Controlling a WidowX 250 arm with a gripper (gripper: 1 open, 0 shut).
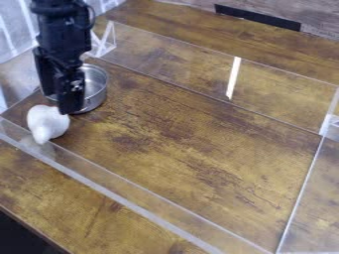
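Note:
My black gripper (63,94) hangs at the upper left, over the left part of a steel pot (93,89), hiding part of it. Its fingers look open, and nothing shows held between them. A white rounded object (48,122) with a tapered end lies just in front of the gripper, at the left of the wooden surface.
Clear low walls (232,77) enclose the wooden workspace (199,149), with a further clear panel at the right. The middle and right of the floor are empty. A dark slot (259,17) shows at the back.

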